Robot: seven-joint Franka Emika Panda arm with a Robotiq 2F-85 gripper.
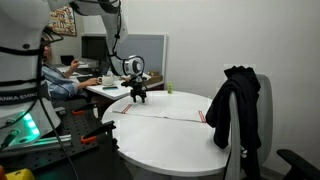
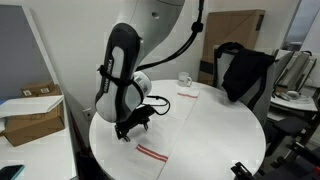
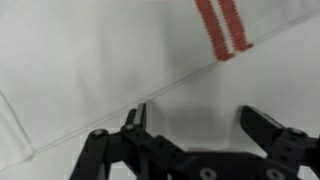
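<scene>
A white cloth (image 1: 165, 113) with red stripes near its ends lies flat on the round white table (image 1: 175, 148). In exterior view 2 the cloth's near striped end (image 2: 152, 156) is close to my gripper (image 2: 137, 130). From the wrist view, my gripper is open, its two dark fingers well apart with nothing between them. Beneath them run the edge of the cloth (image 3: 100, 60) and bare table, with the red stripes (image 3: 225, 25) at the top. Exterior view 1 has the gripper (image 1: 138, 97) low over the left end of the cloth.
A black garment (image 1: 235, 95) hangs over a grey chair (image 1: 250, 125) at the table's right. A white mug (image 2: 185, 78) stands at the far edge. Cardboard boxes (image 2: 32, 125) are beside the table. Another arm (image 1: 22, 85) fills the left foreground. The front of the table is clear.
</scene>
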